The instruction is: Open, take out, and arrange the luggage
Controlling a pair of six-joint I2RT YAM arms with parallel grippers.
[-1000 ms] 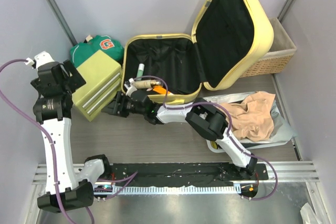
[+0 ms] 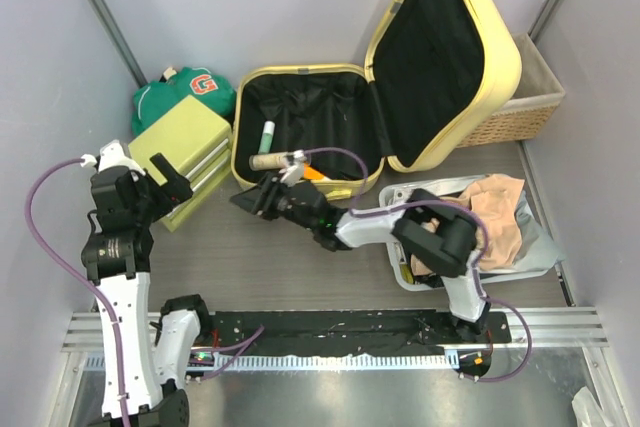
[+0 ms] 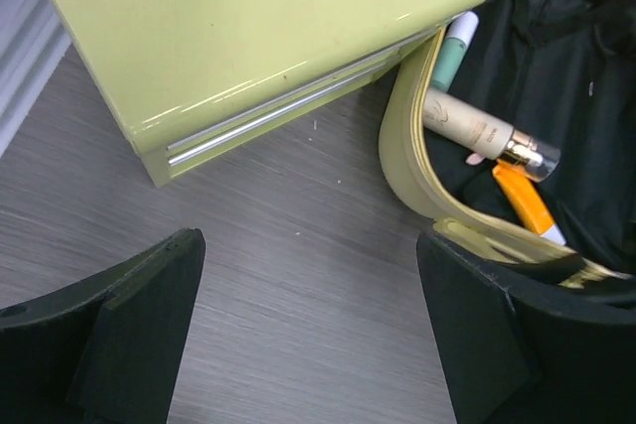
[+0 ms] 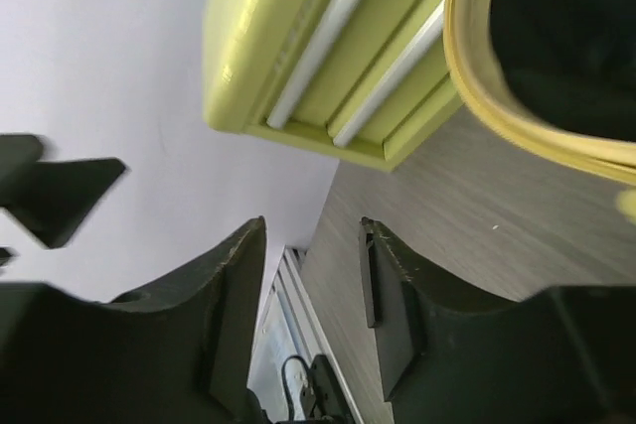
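Observation:
The yellow suitcase [image 2: 440, 147] stands open against the back wall, its lid leaning up to the right and its base lined in black. In the base, near the front left, lie a green-and-white tube [image 2: 267, 137], a beige bottle [image 3: 475, 126] and an orange tube [image 3: 527, 200]. Over the floor in front of the suitcase, my right gripper has its fingers apart with nothing between them. My left gripper is open and empty, beside the yellow-green drawer box [image 2: 182, 132] in the top view. The far interior of the suitcase looks empty.
A green item with a G logo [image 2: 180, 95] sits behind the drawer box. Peach cloth [image 2: 470, 222] lies in a clear bin [image 2: 400, 192] at the right, partly behind my right arm. A wicker basket [image 2: 510, 125] stands behind it. The middle front floor is clear.
My right gripper has moved right, away from the drawer box, and its arm has swung over the bin. The left arm has shifted right and slightly forward. The suitcase contents look unmoved.

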